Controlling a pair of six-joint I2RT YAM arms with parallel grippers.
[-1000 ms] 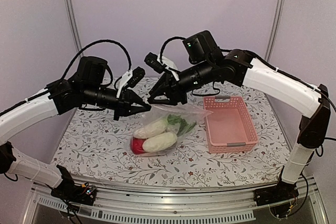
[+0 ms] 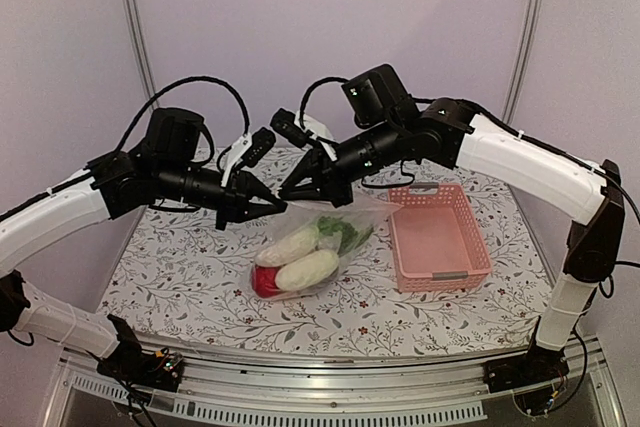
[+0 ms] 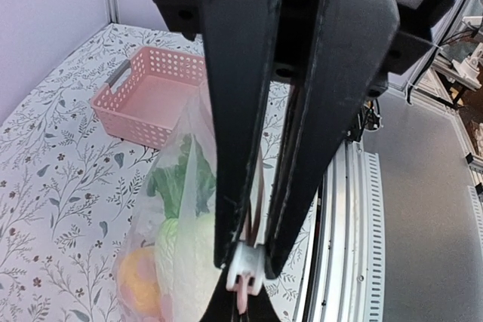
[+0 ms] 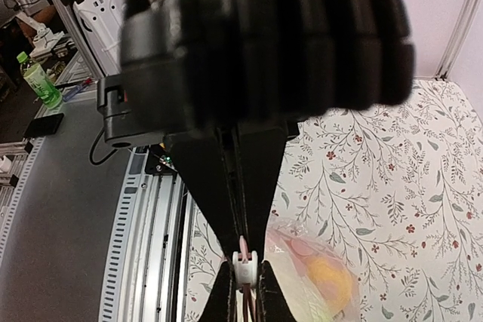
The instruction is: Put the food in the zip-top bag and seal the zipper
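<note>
The clear zip top bag (image 2: 372, 209) stands bulging on the table, with two pale long pieces (image 2: 308, 270), a green leafy piece (image 2: 347, 235) and a red piece (image 2: 265, 282) inside. At its top left corner my left gripper (image 2: 283, 205) is shut, with a thin strip of the bag's top edge between its fingers. Tip to tip with it, my right gripper (image 2: 284, 191) is shut at the small white zipper slider (image 4: 245, 268). That slider (image 3: 247, 262) shows right where the two grippers meet. Most of the zip line is hidden behind the fingers.
An empty pink basket (image 2: 436, 237) stands right of the bag, close to it. The patterned table (image 2: 170, 287) is clear at the left and front. A metal rail (image 2: 330, 372) runs along the front edge.
The right gripper has edged slightly left and down toward the left gripper's tips, and the bag has shifted very little with it. My left arm looks still.
</note>
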